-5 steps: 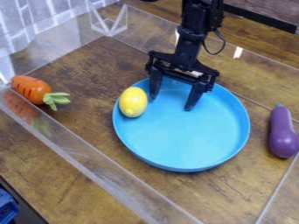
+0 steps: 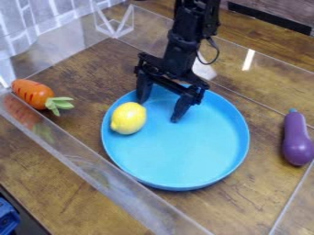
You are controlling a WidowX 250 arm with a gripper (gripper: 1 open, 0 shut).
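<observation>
A black robot gripper (image 2: pixel 164 97) reaches down from the top centre into the back of a round blue plate (image 2: pixel 178 151), its fingers spread open over the plate's rear rim. A yellow egg-shaped object (image 2: pixel 128 118) lies on the plate's left side, just left of and in front of the gripper. Whether a fingertip touches it is unclear.
An orange carrot with a green top (image 2: pixel 35 95) lies at the left on the wooden table (image 2: pixel 86 184). A purple eggplant (image 2: pixel 296 139) lies at the right, off the plate. A pale object (image 2: pixel 207 72) sits behind the gripper. A clear rail runs along the lower left.
The plate has shifted left and forward with the yellow object, which now sits lower in view. The gripper has moved slightly left and turned.
</observation>
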